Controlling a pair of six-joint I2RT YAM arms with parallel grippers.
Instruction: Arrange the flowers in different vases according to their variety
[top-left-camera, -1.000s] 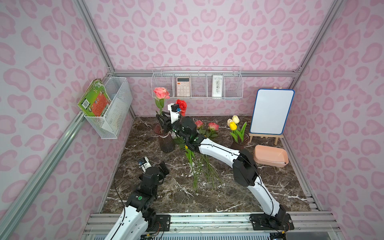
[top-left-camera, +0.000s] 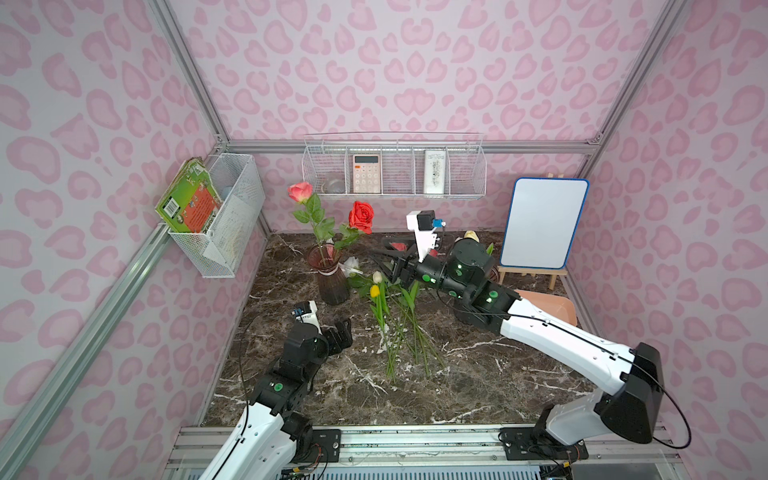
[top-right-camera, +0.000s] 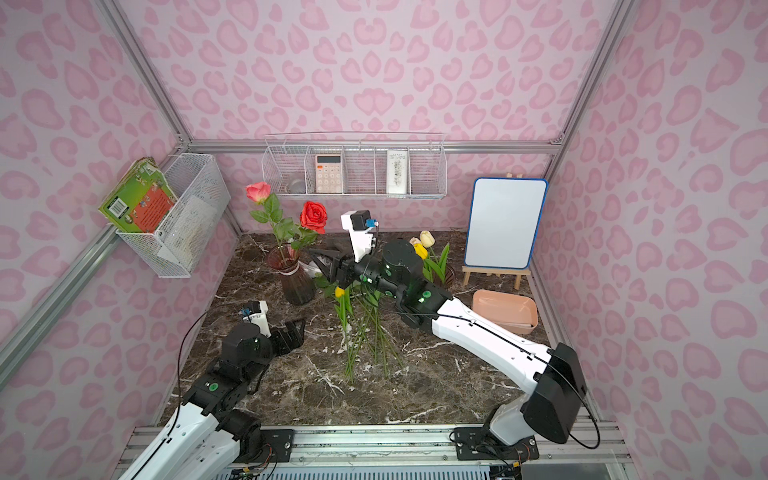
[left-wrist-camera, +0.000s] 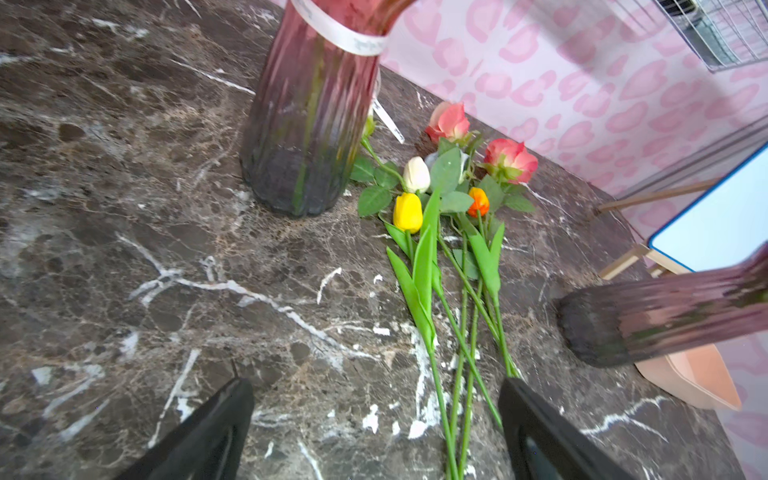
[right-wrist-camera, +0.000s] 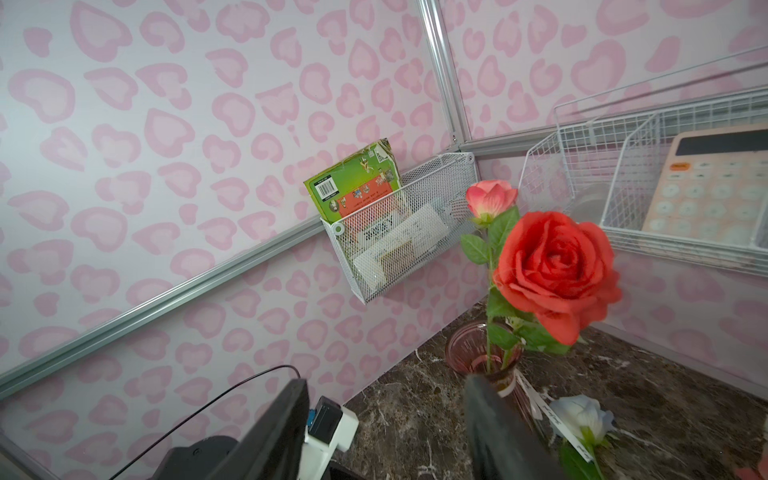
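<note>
Pink and red roses (top-left-camera: 361, 217) stand in the left ribbed vase (top-left-camera: 332, 284); a second vase with white and yellow tulips (top-right-camera: 429, 253) is partly behind my right arm. Loose tulips (left-wrist-camera: 407, 209), roses (left-wrist-camera: 512, 162) and a white flower (right-wrist-camera: 577, 421) lie between the vases. My open right gripper (top-left-camera: 389, 260) hangs above them, right of the rose vase, holding nothing. My open left gripper (top-left-camera: 340, 336) is low, front left of that vase, with the loose stems ahead of it.
A whiteboard (top-right-camera: 506, 221) on an easel and a pink tray (top-right-camera: 504, 312) are at the right. Wire baskets (top-left-camera: 393, 172) hang on the back and left walls. The front of the marble table is largely clear.
My right gripper has moved rightward, away from the upright roses, as its arm swung right. The left gripper has moved slightly right. The pink rose in the vase has shifted left.
</note>
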